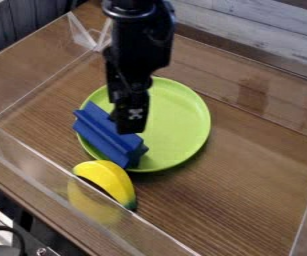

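Note:
My black gripper (129, 105) reaches down from the top of the camera view over the green plate (179, 128), open, its fingertips above the plate just beside and behind a blue block (109, 138). The blue block lies tilted along the plate's left side. In front of the plate, near the lower left, lies a yellow banana (105, 183). Whether anything touches the fingers cannot be told from this view.
The wooden table (243, 195) is clear to the right of the plate and at the left. A clear plastic edge runs along the lower left, with a dark cable beyond it.

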